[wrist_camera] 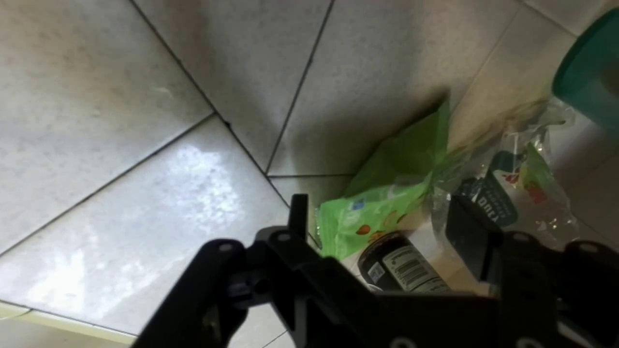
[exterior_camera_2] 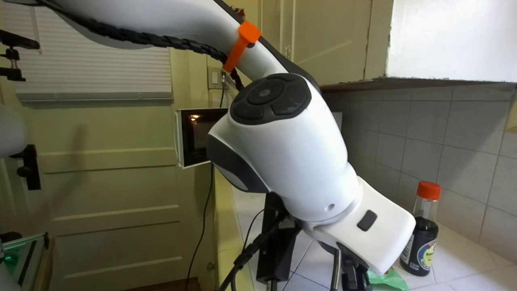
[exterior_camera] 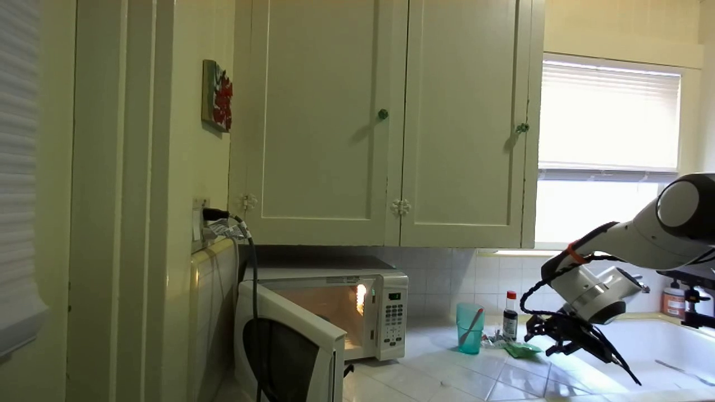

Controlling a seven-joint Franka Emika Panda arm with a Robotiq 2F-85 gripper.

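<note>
My gripper hangs over the counter with its black fingers apart and nothing held between them. Beneath and between the fingers, in the wrist view, lie a green packet (wrist_camera: 377,217) and the dark bottle (wrist_camera: 403,264). A crumpled clear bag with a printed label (wrist_camera: 525,185) lies beside the packet, partly behind one finger. In exterior view 2 the red-capped bottle (exterior_camera_2: 421,242) stands upright by the tiled wall, and the gripper is mostly hidden under the wrist. A teal cup (exterior_camera: 470,328) with a red utensil inside stands to the left of the bottle.
The microwave (exterior_camera: 392,315) is lit inside, its door (exterior_camera: 288,341) swung out over the counter. A white sink (exterior_camera: 650,345) lies to the right. Bare tiles (wrist_camera: 98,116) stretch left of the packet. Cabinets (exterior_camera: 322,120) hang above.
</note>
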